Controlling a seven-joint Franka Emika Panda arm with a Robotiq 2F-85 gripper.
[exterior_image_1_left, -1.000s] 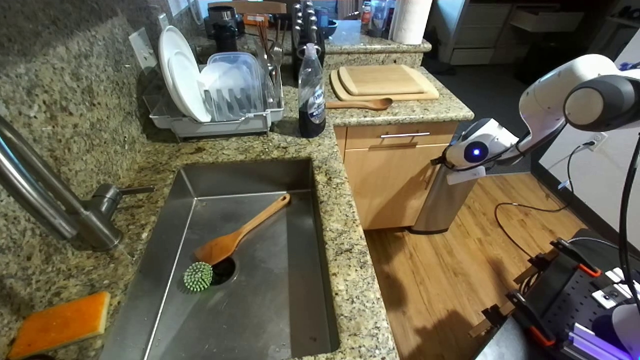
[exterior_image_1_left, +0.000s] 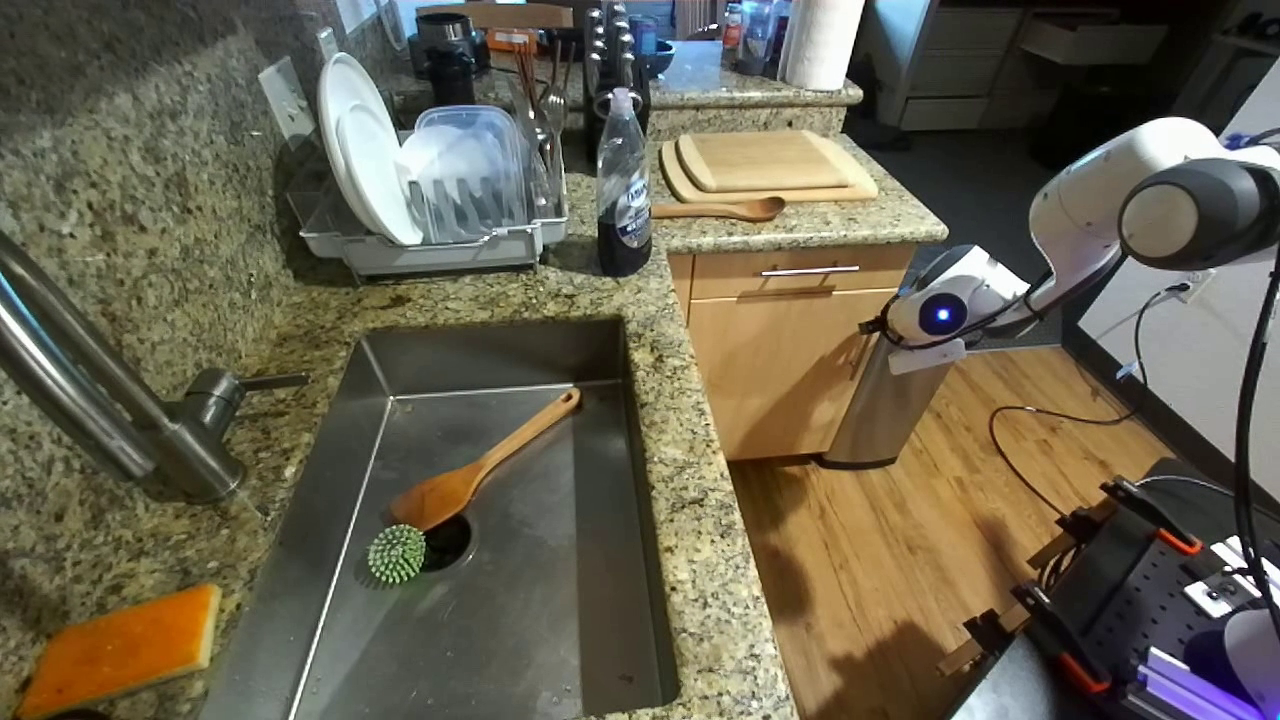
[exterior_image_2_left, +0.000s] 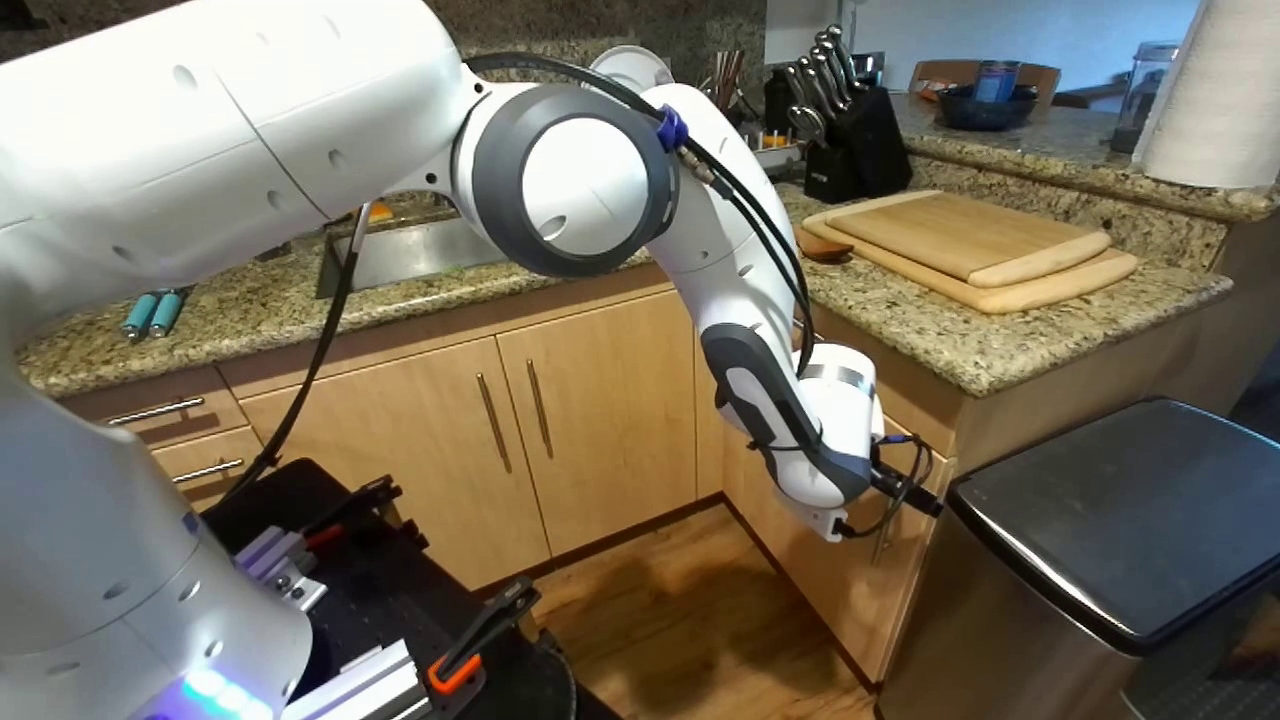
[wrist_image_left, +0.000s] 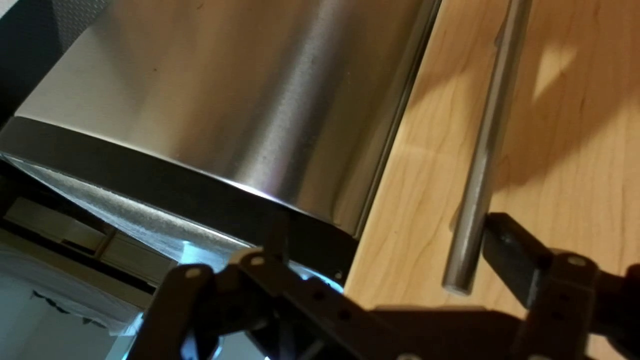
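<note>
My gripper is open in the wrist view, its dark fingers spread wide before a light wood cabinet door (wrist_image_left: 576, 156). The lower end of the metal bar handle (wrist_image_left: 487, 150) lies between them, close against the right-hand finger (wrist_image_left: 516, 255); whether they touch is hard to tell. A wide gap separates the handle from the other finger. In exterior view 1 the gripper (exterior_image_1_left: 875, 324) is at the right edge of the cabinet door (exterior_image_1_left: 768, 378), which appears closed. The arm hides most of the handle in exterior view 2.
A steel trash can (exterior_image_2_left: 1128, 516) stands right beside the cabinet, close to my gripper. Above juts the granite counter (exterior_image_2_left: 960, 348) with stacked cutting boards (exterior_image_2_left: 972, 240). A drawer (exterior_image_1_left: 798, 274) sits over the door. The wood floor (exterior_image_1_left: 864, 540) in front is clear.
In exterior view 1 the arm has shifted slightly left and down, its wrist a little closer to the cabinet door. The door and the surrounding objects look unchanged.
</note>
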